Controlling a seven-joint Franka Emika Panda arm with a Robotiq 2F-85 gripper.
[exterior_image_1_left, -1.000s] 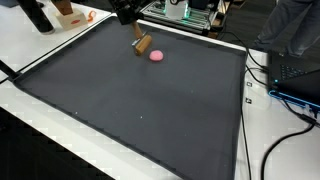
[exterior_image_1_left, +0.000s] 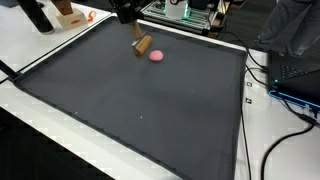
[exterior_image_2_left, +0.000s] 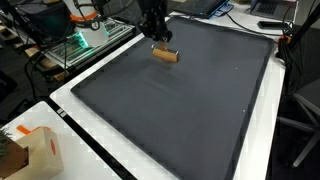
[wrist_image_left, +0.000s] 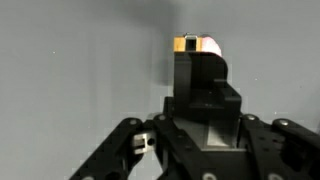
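An orange-brown wooden block (exterior_image_1_left: 143, 46) is at the far side of the dark board, tilted in exterior view 1. My gripper (exterior_image_1_left: 137, 32) comes down on it from above and is shut on it. Exterior view 2 has the same block (exterior_image_2_left: 165, 55) under the dark arm. Only an orange strip of the block (wrist_image_left: 180, 44) shows past the black fingers in the wrist view. Whether it touches the board is hard to tell. Close beside it lies a round pink piece (exterior_image_1_left: 156, 56), partly hidden behind the fingers in the wrist view.
The grey-black board (exterior_image_1_left: 150, 110) is bare over its middle and near side. Cables (exterior_image_1_left: 270, 140) and a dark device (exterior_image_1_left: 295, 82) lie past its right edge in exterior view 1. Orange and wooden items (exterior_image_1_left: 68, 15) stand beyond its far left corner.
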